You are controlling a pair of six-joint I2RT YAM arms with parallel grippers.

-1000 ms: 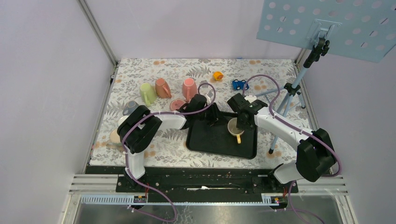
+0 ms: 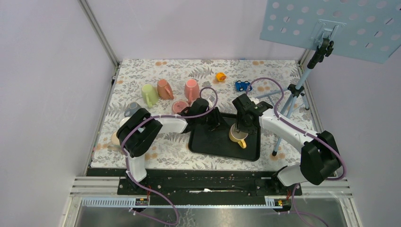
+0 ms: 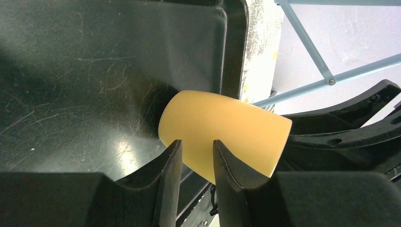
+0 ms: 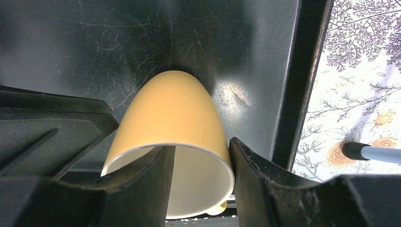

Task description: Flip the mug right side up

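A yellow mug (image 2: 236, 135) stands upright in the black tray (image 2: 210, 142), its handle toward the front in the top view. My right gripper (image 2: 241, 124) is over its rim; in the right wrist view the mug's open white mouth (image 4: 198, 184) faces the fingers, one inside it and the other at its outer right edge, with a gap between them. My left gripper (image 2: 215, 122) is over the left part of the tray; in the left wrist view its fingers are part open in front of the mug's yellow body (image 3: 222, 123), with nothing seen held.
Several other mugs, among them a green one (image 2: 149, 94) and a pink one (image 2: 191, 89), stand left and behind. A small orange cup (image 2: 221, 75) and blue object (image 2: 242, 86) lie at the back. A light-blue stand (image 2: 293, 101) is at the right.
The mug has shifted slightly toward the front, its handle lower in the top view, with my right gripper following it. My left gripper has moved only slightly.
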